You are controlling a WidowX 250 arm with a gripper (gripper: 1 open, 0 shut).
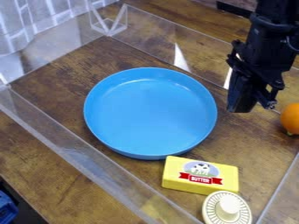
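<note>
My black gripper (247, 101) hangs over the wooden board at the right, shut, with nothing visible between its fingers. It is right of the blue plate (149, 73) and left of an orange round object (292, 118), which is cut off by the frame's edge. A yellow butter box (198, 173) lies below the plate, and a cream round item with a knob (226, 208) sits at the bottom right.
Clear plastic walls (65, 153) edge the workspace. Bare wood shows left of the plate and between the gripper and the butter box. A dark blue object (10, 210) is at the lower left, outside the wall.
</note>
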